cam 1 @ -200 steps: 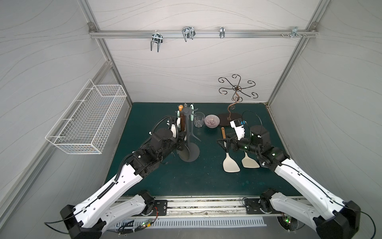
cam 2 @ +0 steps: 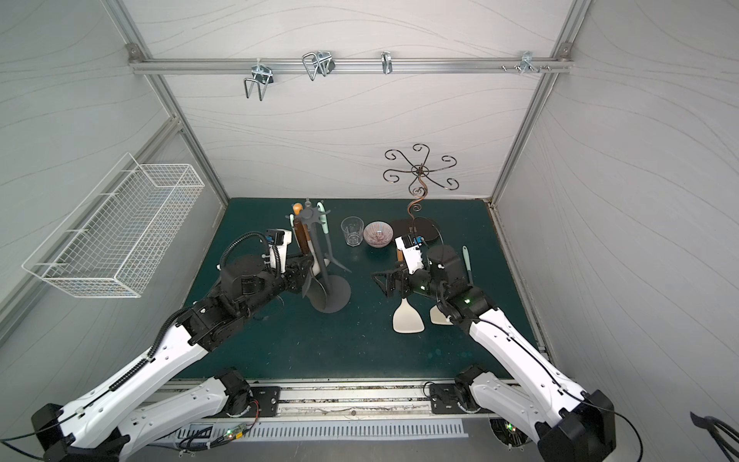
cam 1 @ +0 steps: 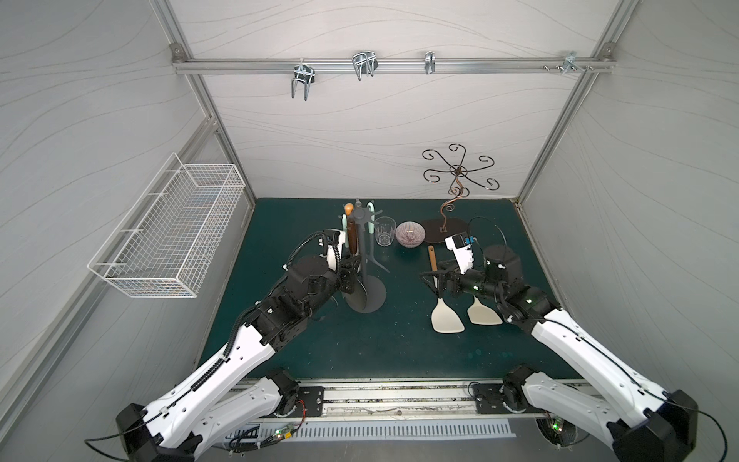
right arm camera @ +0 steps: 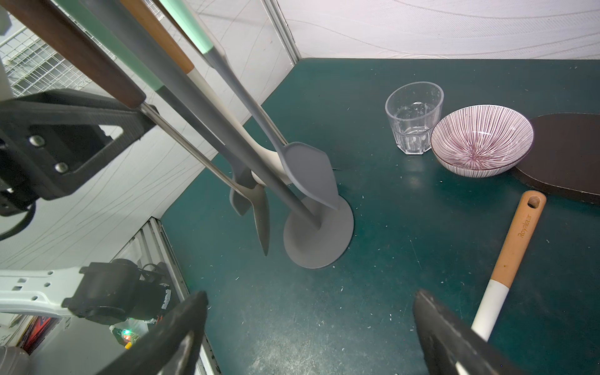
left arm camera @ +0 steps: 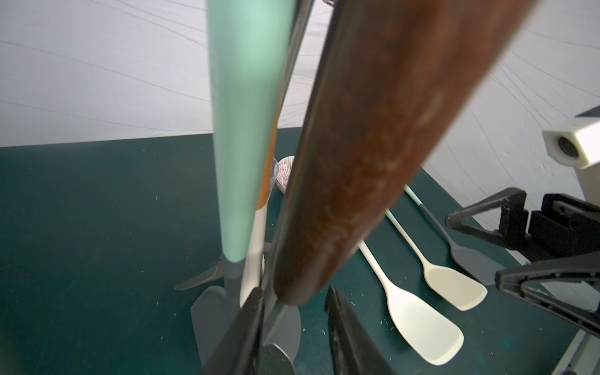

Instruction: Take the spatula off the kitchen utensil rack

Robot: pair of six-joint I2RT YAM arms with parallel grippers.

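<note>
The grey rack stands left of centre with hanging utensils. At it, my left gripper is around the metal shaft of a turner just below its brown wooden handle; the shaft's contact with the fingers is partly blurred. This turner's metal blade hangs beside grey spatulas and mint handles. My right gripper stands open to the right of the rack, above the loose utensils, with nothing between its fingers.
A white turner, a cream one and a grey one lie on the right. A glass and bowl stand behind. A wire basket hangs left. The front-left table is clear.
The left arm shifted slightly down and left, still at the rack. The right arm is nearly still.
</note>
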